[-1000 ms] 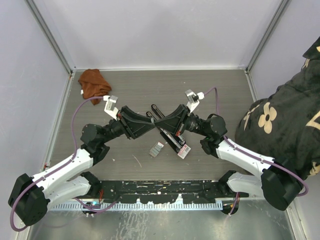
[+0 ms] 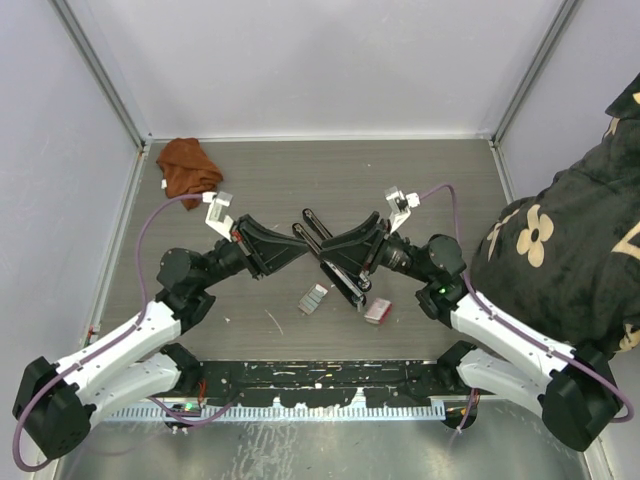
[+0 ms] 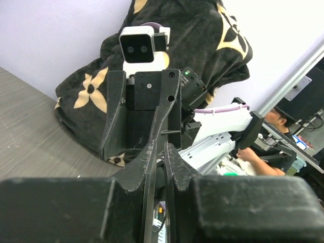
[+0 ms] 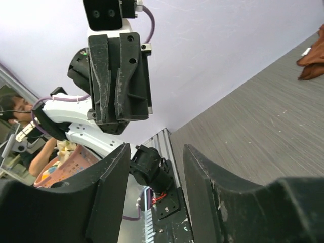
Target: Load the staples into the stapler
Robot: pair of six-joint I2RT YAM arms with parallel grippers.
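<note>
Two long black stapler pieces [image 2: 346, 285] lie diagonally at the table's centre, partly under my grippers in the top view. A strip of staples [image 2: 312, 298] lies left of them, and a red-and-white box [image 2: 378, 311] lies to their right. Above them, my left gripper [image 2: 302, 247] points right, its fingers closed together; whether anything thin is between them cannot be made out. Facing it, my right gripper [image 2: 328, 249] hangs raised; in the right wrist view its fingertips [image 4: 190, 152] stand apart with nothing visible between them.
A brown cloth [image 2: 185, 170] lies at the back left. A dark floral fabric [image 2: 535, 260] bulges along the right side. The back middle of the table [image 2: 380, 175] is clear.
My right arm has shifted to the right and toward the front, its gripper drawing away from the left one.
</note>
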